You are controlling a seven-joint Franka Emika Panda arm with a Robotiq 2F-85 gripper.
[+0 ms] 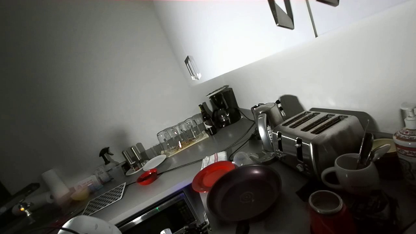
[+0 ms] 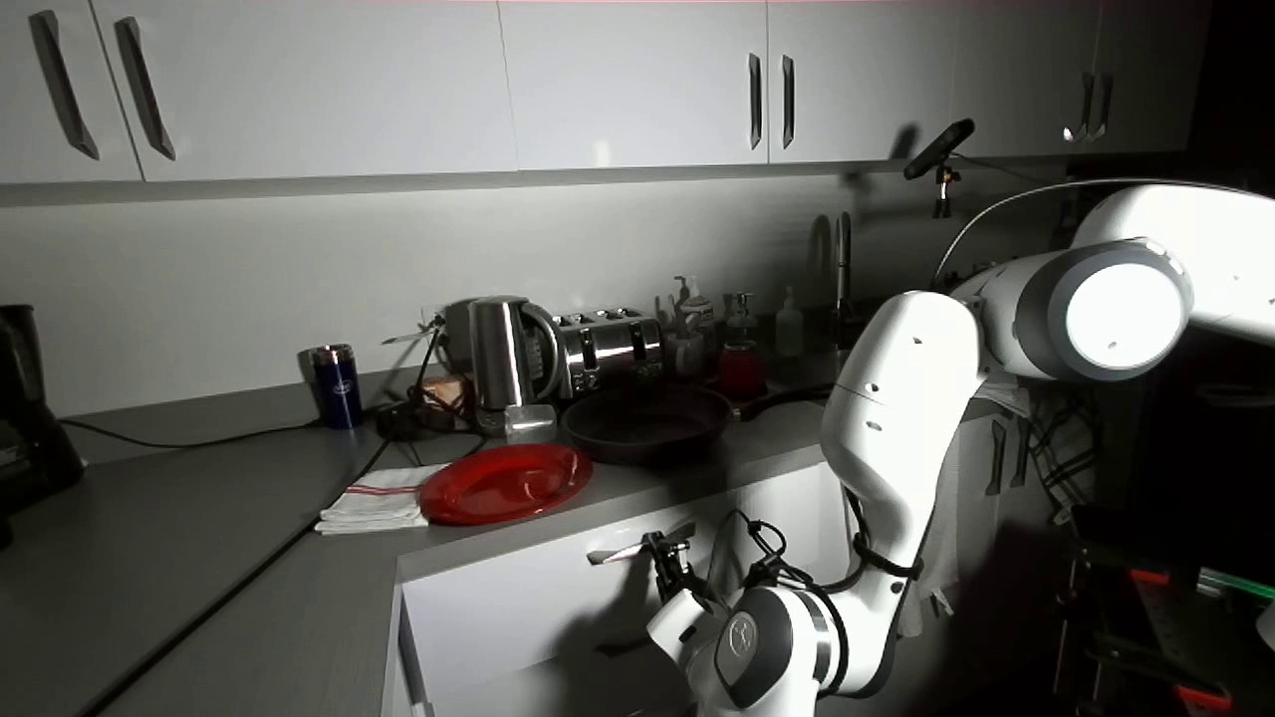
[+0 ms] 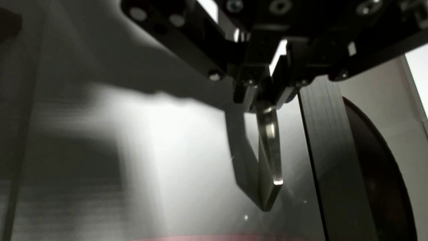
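Observation:
A metal handle (image 3: 269, 138) sits between the fingers of my gripper, which is shut on it in the wrist view. The handle's angular end points away from the fingers, over a pale front panel (image 3: 188, 168). In the second exterior view, my gripper (image 2: 660, 552) is low in front of the white panel (image 2: 526, 621) under the counter, with the handle (image 2: 616, 555) showing at its left. The first exterior view shows only part of my gripper (image 1: 201, 227) at the bottom edge; its hold on the handle is unclear there.
Above the gripper, a red plate (image 2: 505, 484) and a dark pan (image 2: 647, 420) rest near the counter edge. Behind them stand a kettle (image 2: 497, 353) and a toaster (image 2: 612, 347). A microwave (image 1: 165, 216) sits below the counter. Left of the folded towel (image 2: 377, 502) the counter is largely clear.

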